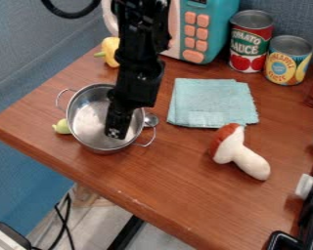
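Note:
A steel pot (91, 137) with two handles sits on the left of the wooden table. My black gripper (117, 129) reaches down into the pot at its right side, near the inner wall. Whether its fingers are open or shut, or hold anything, I cannot tell. A spoon-like metal piece (150, 121) is at the pot's right edge.
A folded blue cloth (211, 102), a white-and-red toy (245, 156), a tomato sauce can (249, 44), a yellow can (288, 61), a toy microwave (199, 29), yellow toys and dark equipment at the right edge surround it. The table's front middle (172, 195) is clear.

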